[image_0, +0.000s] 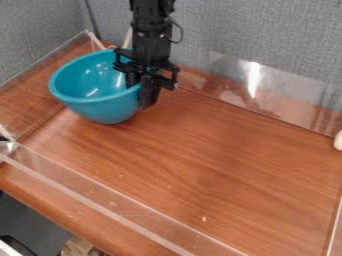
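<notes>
A turquoise plastic bowl (88, 95) sits at the back left of the wooden table, tilted slightly. My black gripper (142, 87) is at its right side, shut on the bowl's rim. The fingertips are partly hidden against the bowl.
Clear plastic edging runs along the table's back and front left. Grey padded walls stand behind and at the left. A small white object (338, 140) is at the right edge. The middle and right of the table are clear.
</notes>
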